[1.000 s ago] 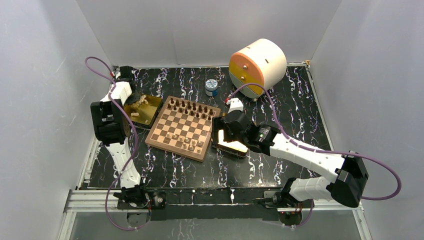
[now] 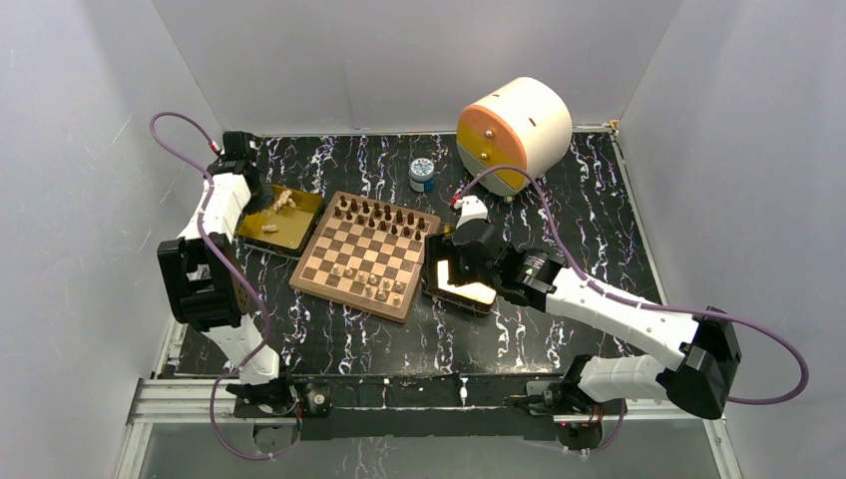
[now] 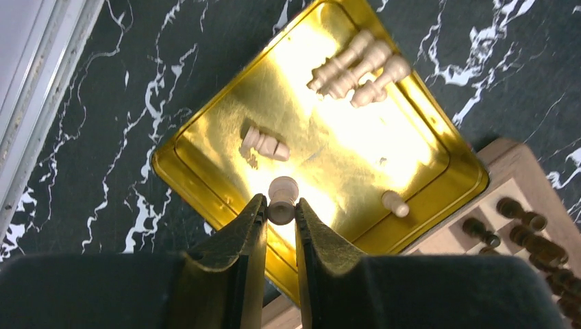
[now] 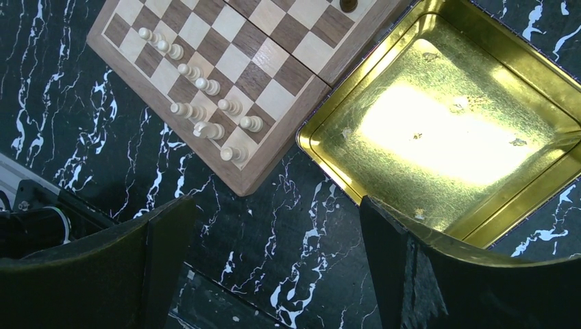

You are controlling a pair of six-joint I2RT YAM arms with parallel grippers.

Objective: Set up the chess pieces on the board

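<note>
My left gripper is over the left gold tray (image 3: 199,192), its fingertips closed on a pale chess piece (image 3: 281,212). Other pale pieces lie in that tray: three in a group (image 3: 357,73), a short one (image 3: 266,144) and a small one (image 3: 395,202). The wooden board (image 2: 354,254) holds dark pieces (image 2: 379,215) along the back and white pieces (image 4: 207,86) along the front. My right gripper stands open beside the board, over an empty gold tray (image 4: 493,226).
A blue jar (image 2: 421,176) and a cream-and-orange drum (image 2: 529,130) stand at the back. Walls enclose the table on the sides and back. Bare dark marble lies in front of the board.
The left arm has shifted a little to the left and back from the tray's middle. The right arm has barely moved.
</note>
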